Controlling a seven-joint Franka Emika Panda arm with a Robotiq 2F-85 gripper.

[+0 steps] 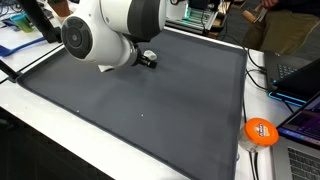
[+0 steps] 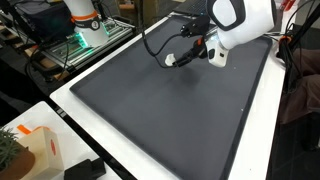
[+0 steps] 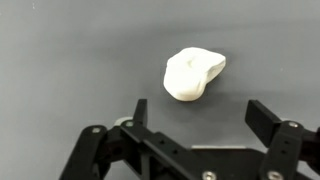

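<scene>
A small, rounded white object [image 3: 193, 73] lies on the dark grey mat, ahead of my gripper. The gripper's two black fingers stand wide apart in the wrist view, and only bare mat shows between them. In exterior view 1 the white object [image 1: 150, 55] sits beside the fingers, near the far part of the mat. Exterior view 2 shows the same white object [image 2: 170, 59] close to the gripper [image 2: 182, 62]. What the object is cannot be told.
Most of the dark mat [image 1: 150, 115] is bare, with a pale table edge [image 1: 90, 130] around it. An orange-lidded container [image 1: 259, 133] stands off the mat at the right, near laptops [image 1: 296, 80]. Cables run close to the arm.
</scene>
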